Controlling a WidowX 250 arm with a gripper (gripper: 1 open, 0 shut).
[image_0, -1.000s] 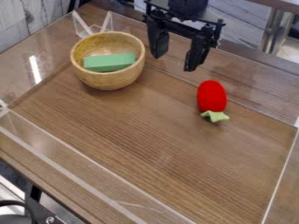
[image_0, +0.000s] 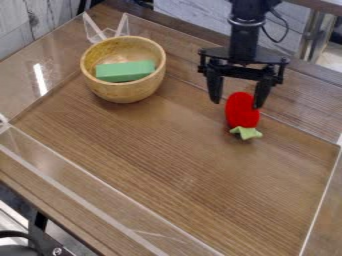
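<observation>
My black gripper (image_0: 241, 78) is open above and just behind a red strawberry-like object (image_0: 242, 108) with a pale green top, on the wooden table (image_0: 160, 185). Its fingers spread to either side near the red object's upper end; whether they touch it cannot be told.
A wooden bowl (image_0: 122, 87) holding a green block (image_0: 126, 70) stands at the upper left. The front and middle of the table are clear. A black cable lies at the bottom left edge.
My gripper has moved right from between the bowl and the red object to over the red object's upper end. The bowl and red object have not visibly moved.
</observation>
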